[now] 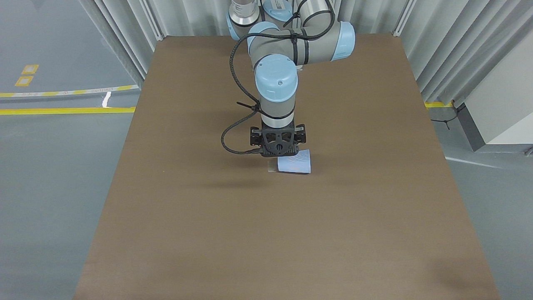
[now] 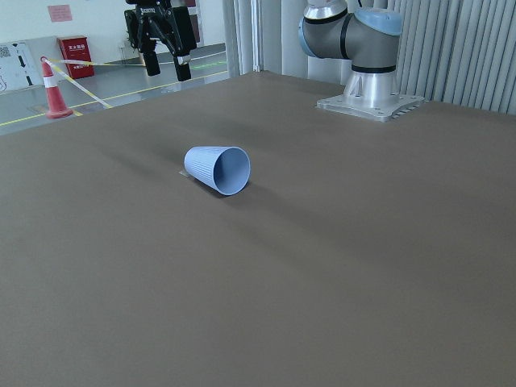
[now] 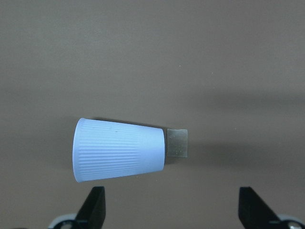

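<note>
A light blue ribbed cup [image 1: 294,163] [image 2: 208,168] [image 3: 117,149] lies on its side on the brown tabletop, beside a small clear square piece [image 3: 177,143] at its narrow end. My black gripper [image 2: 167,72] hangs in the air above the table, its two fingers wide apart with nothing between them. In the wrist view the cup lies forward of the fingertips. In the front view the gripper body covers part of that area.
The tabletop [image 1: 210,225] is otherwise clear. The arm's base [image 2: 371,105] stands at the back of the table. Beyond the edges are floor, curtains, a traffic cone [image 2: 55,101] and a red box.
</note>
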